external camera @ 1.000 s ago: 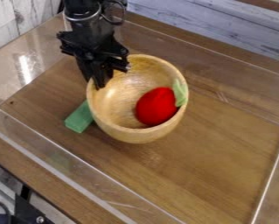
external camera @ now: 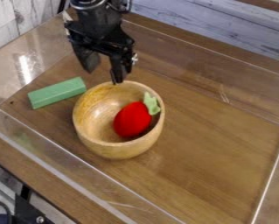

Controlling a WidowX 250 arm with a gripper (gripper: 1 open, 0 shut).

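A wooden bowl [external camera: 98, 134] rests on the table, holding a red tomato-like object [external camera: 132, 119] with a pale green top. Left of it lies a green block [external camera: 56, 93], apart from the bowl. My black gripper [external camera: 105, 64] hangs above the bowl's back rim, open, with nothing between its fingers.
The bare wooden tabletop [external camera: 212, 140] is clear to the right. A clear raised edge runs along the near left side, and pale plank surfaces lie beyond the table at the back.
The bowl, raised in my gripper a second ago, now sits lower and further left on the table, with the green block uncovered. The gripper has let go and moved up from it.
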